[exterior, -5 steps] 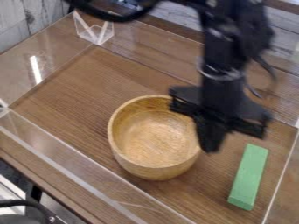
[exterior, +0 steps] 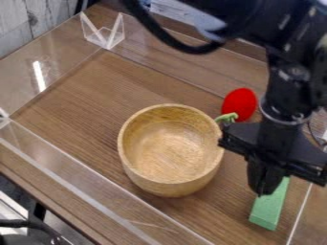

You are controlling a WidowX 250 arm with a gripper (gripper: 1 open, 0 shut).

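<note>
My dark arm reaches down from the top right to the gripper (exterior: pixel 238 153), which is shut with nothing visible between its fingers, at the right of the tan bowl (exterior: pixel 166 151). A green block (exterior: pixel 266 211) lies on the table below the arm, partly hidden by it. A red object (exterior: pixel 239 101) sits behind the bowl, beside the arm.
The wooden table (exterior: pixel 79 96) is otherwise clear to the left and back of the bowl. A clear plastic item (exterior: pixel 105 31) stands at the back left. A dark object is cut off at the bottom left corner.
My arm has moved right and lower, from above the bowl toward the green block, uncovering the red object and covering the block's upper part.
</note>
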